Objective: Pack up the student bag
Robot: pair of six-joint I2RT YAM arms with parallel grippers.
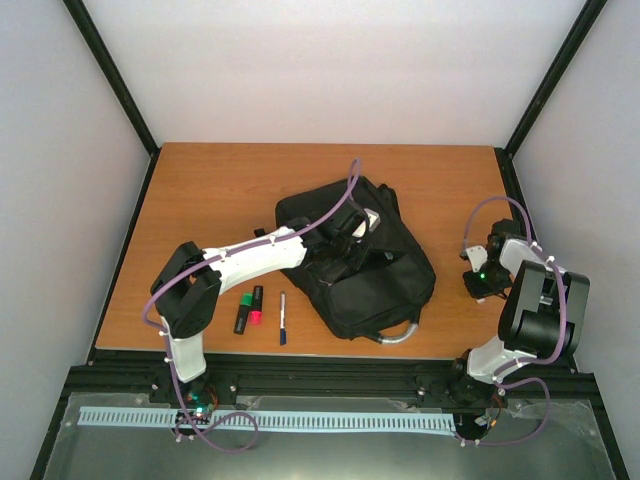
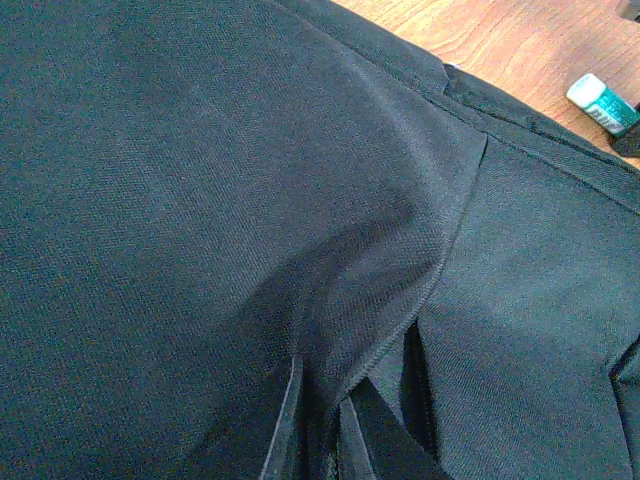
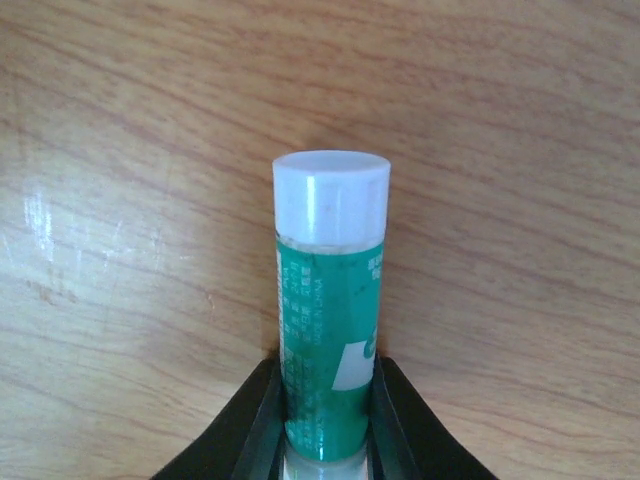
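Observation:
A black bag (image 1: 385,300) lies at mid-table with its opening facing up. My left gripper is shut on the fabric edge of that opening, the cloth pinched between its fingers. On the right side of the table, a green glue stick (image 3: 330,330) with a white cap is squeezed between the fingers of my right gripper. In the left wrist view the glue stick (image 2: 603,103) shows at the upper right. From above, the right arm covers most of it. How far it is off the wood I cannot tell.
Left of the bag lie a green-capped marker (image 1: 243,312), a red-capped marker (image 1: 256,305) and a slim blue-tipped pen (image 1: 283,318). The wooden table (image 1: 220,180) is bare at the back left and between bag and right arm.

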